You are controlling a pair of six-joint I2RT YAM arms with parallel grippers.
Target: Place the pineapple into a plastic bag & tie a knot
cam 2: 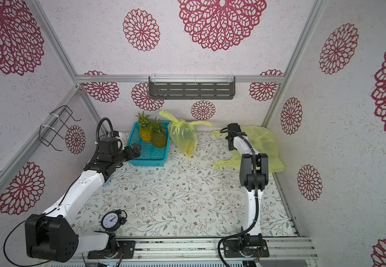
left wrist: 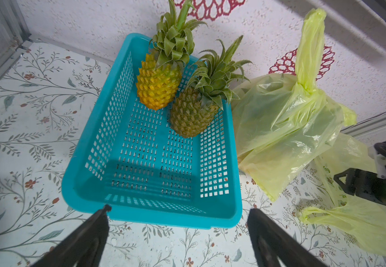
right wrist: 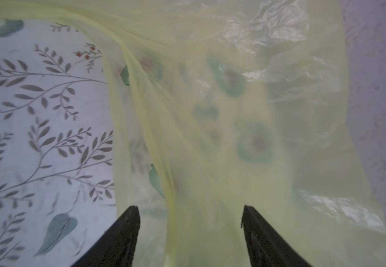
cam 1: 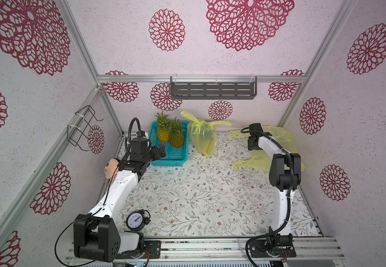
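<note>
Two pineapples [left wrist: 157,84] sit at the back of the teal basket [left wrist: 70,187]. A knotted yellow bag [cam 1: 204,138] with something inside stands beside it. My left gripper hangs open over the basket's front edge. My right gripper is open, low over a flat, empty-looking yellow plastic bag [right wrist: 268,187] at the back right, with the bag's folds beneath its fingers.
An alarm clock [cam 1: 135,220] stands at the front left. A shelf [cam 1: 213,91] hangs on the back wall. The middle and front of the table are otherwise clear.
</note>
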